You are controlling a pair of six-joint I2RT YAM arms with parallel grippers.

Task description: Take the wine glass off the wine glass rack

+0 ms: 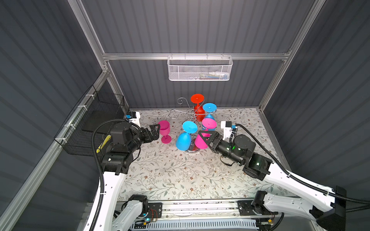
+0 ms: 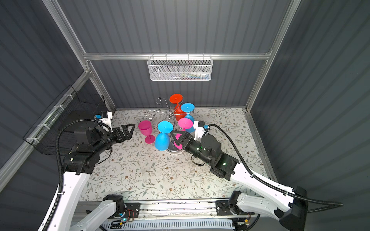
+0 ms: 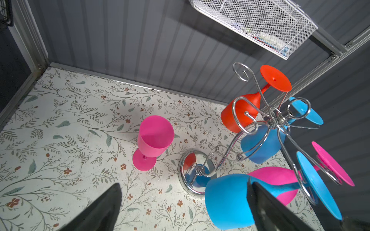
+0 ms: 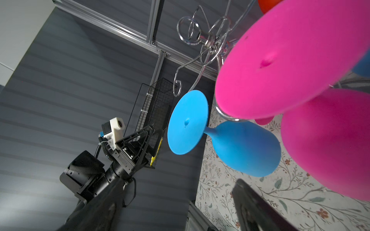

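Observation:
A chrome rack (image 3: 192,176) stands mid-table, with blue (image 1: 183,141), pink (image 4: 323,142), red (image 1: 198,111) and rear blue (image 3: 260,146) glasses hanging upside down or tilted. My right gripper (image 1: 205,134) has its fingers at the front pink glass, part open; whether they touch it I cannot tell. In the right wrist view that glass fills the right side, above and beside the blurred fingers. My left gripper (image 1: 154,130) stands open, left of the rack. A magenta glass (image 3: 155,137) stands upright on the table near it.
A white wire basket (image 1: 199,69) hangs on the back wall, and a black wire basket (image 1: 88,127) on the left wall, beside my left arm. The front of the patterned table (image 1: 185,177) is clear.

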